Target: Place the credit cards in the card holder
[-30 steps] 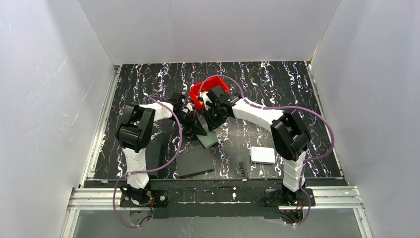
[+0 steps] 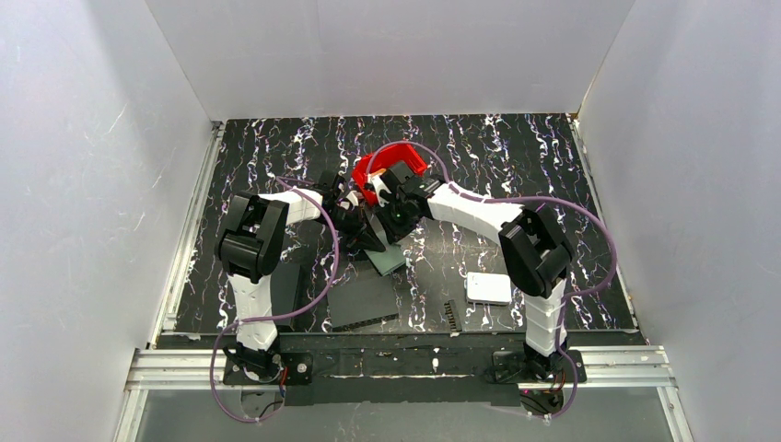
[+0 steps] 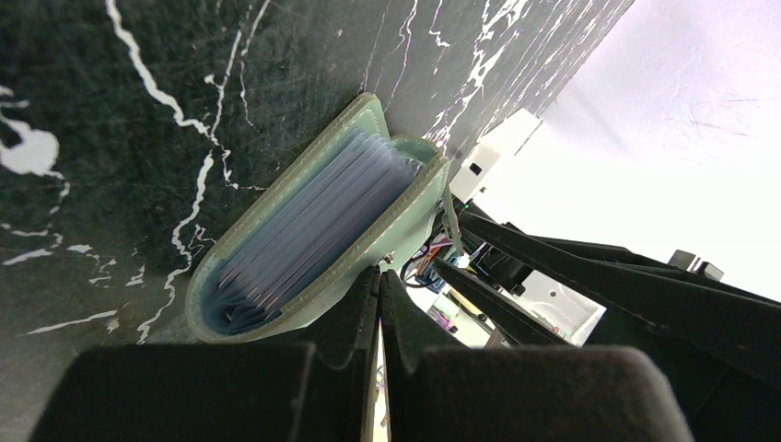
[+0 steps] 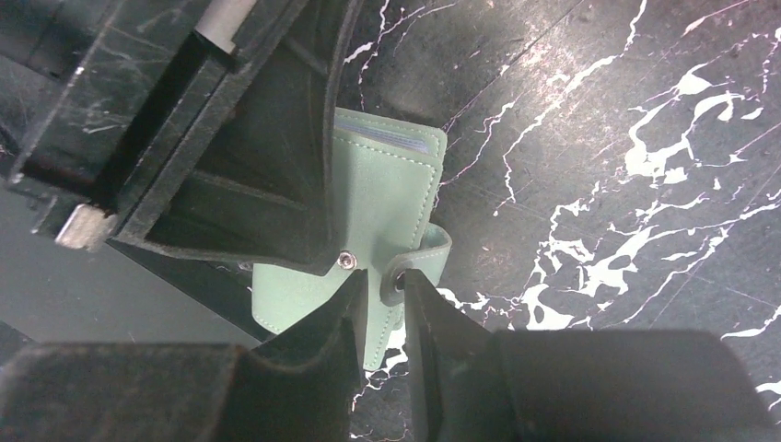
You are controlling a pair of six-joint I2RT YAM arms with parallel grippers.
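Observation:
The pale green card holder [image 2: 388, 261] stays on the dark marbled table with both grippers over it. In the left wrist view its top edge is open, showing clear plastic sleeves [image 3: 318, 221]; I cannot tell whether cards sit in them. My left gripper is shut, its tips at the holder's near wall beside a metal snap, with nothing visible between them. The right wrist view shows the holder's closure strap [image 4: 426, 264] curling out from its side. My right gripper is part open, with the strap's rounded end showing between and behind its fingertips.
A red basket [image 2: 412, 157] with something inside stands behind the grippers. A white box [image 2: 488, 288] lies right of centre, a dark pad [image 2: 362, 301] in front, and a black box [image 2: 287, 290] to its left. The table's far right is clear.
The right arm has shifted very slightly in the top view. The left arm and the card holder look the same as before.

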